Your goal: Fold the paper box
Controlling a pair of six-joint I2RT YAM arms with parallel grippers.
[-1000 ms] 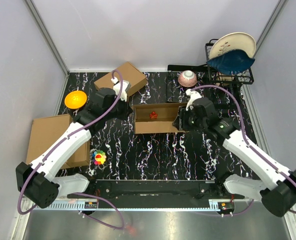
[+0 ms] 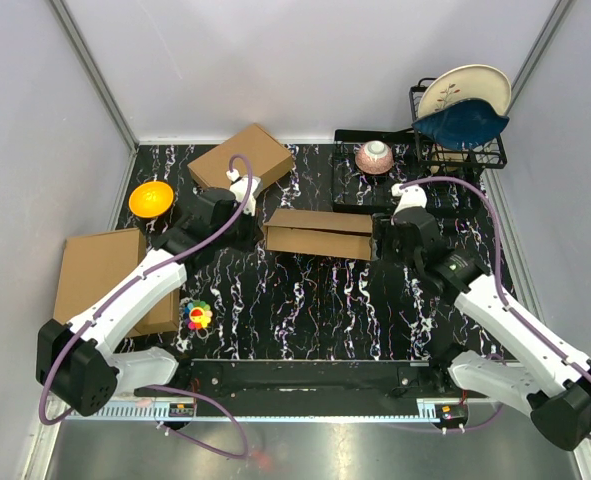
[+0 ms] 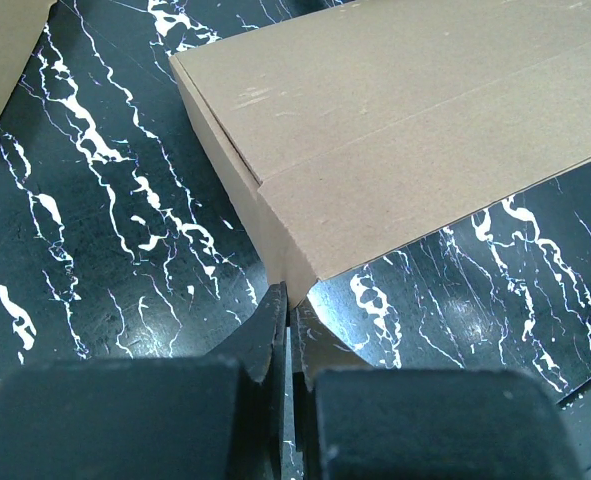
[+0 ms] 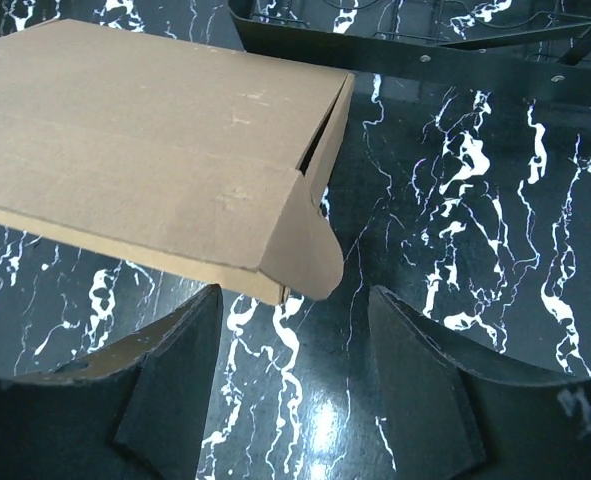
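Note:
The brown paper box [image 2: 320, 240] lies in the middle of the dark marbled table, its lid [image 3: 415, 90] folded over the top. A slit remains along the front in the top view. My left gripper is shut at the box's front left corner; whether thin cardboard is caught between the tips is unclear. At the front right corner, a rounded flap [image 4: 310, 250] sticks out of the box's side. My right gripper stands open just short of that corner, with nothing between its fingers. The box's inside is hidden.
Another brown box [image 2: 240, 160] lies behind my left arm, and a larger one [image 2: 95, 270] at the left. A yellow bowl [image 2: 151, 199], a flower toy [image 2: 197, 315] and a black dish rack [image 2: 350, 190] stand around. The table's front middle is clear.
The lid has come down over the box, covering the red item that showed inside. My right gripper has shifted to the right; the left has moved slightly.

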